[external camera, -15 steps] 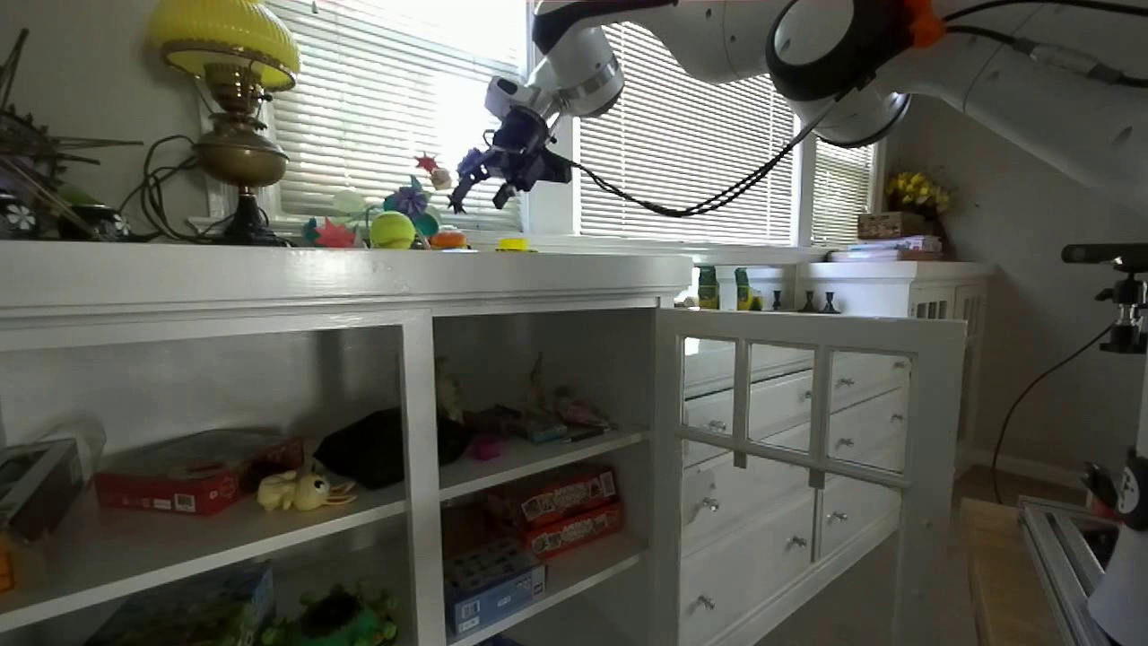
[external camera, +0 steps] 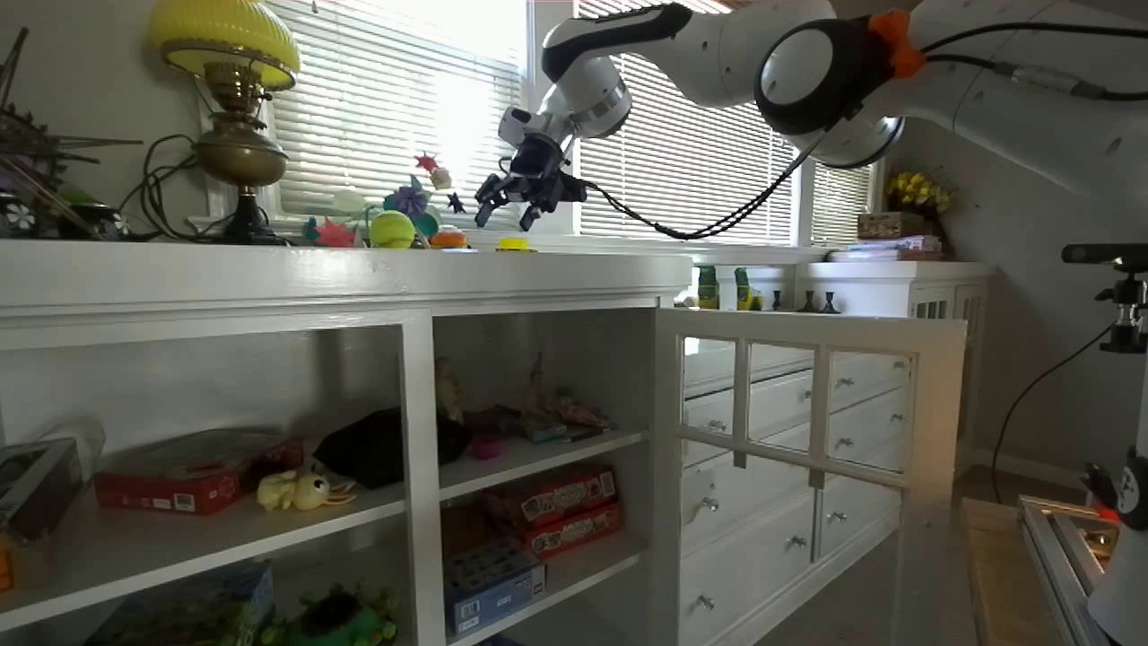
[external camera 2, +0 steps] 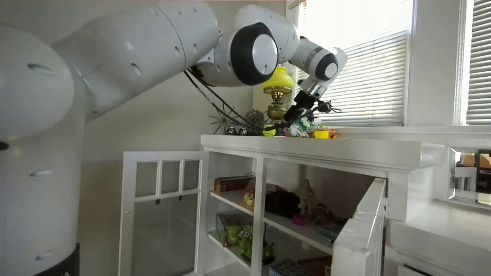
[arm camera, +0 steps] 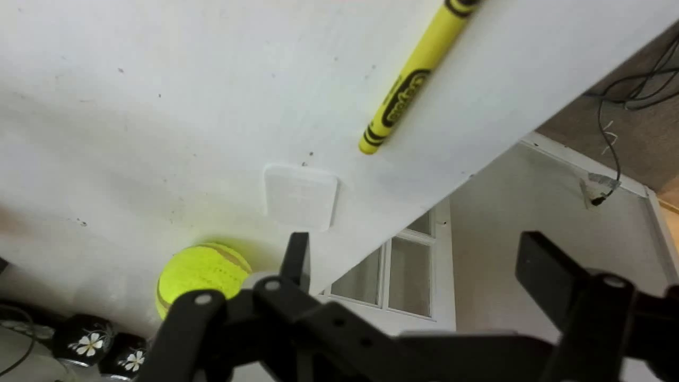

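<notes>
My gripper [external camera: 503,219] hangs above the white cabinet top [external camera: 344,271], its fingers spread and nothing between them. In the wrist view, the open gripper has its left finger near the tennis ball [arm camera: 203,274] and its right finger over the space beyond the cabinet edge. A yellow crayon [arm camera: 417,79] lies on the white top, ahead of the fingers and apart from them. Between crayon and ball is a small clear, flat square piece [arm camera: 300,197]. The tennis ball [external camera: 392,228] also shows in exterior view 1, left of the gripper.
A brass lamp [external camera: 237,151] with a yellow shade stands at the left of the cabinet top. Colourful flower decorations [external camera: 411,199] are near the ball. Below, a cabinet door [external camera: 931,431] stands open beside shelves holding boxes and toys. Blinds [external camera: 409,108] are behind.
In exterior view 1, my gripper has moved down and to the right, closer to the cabinet top. The objects on the cabinet appear unmoved.
</notes>
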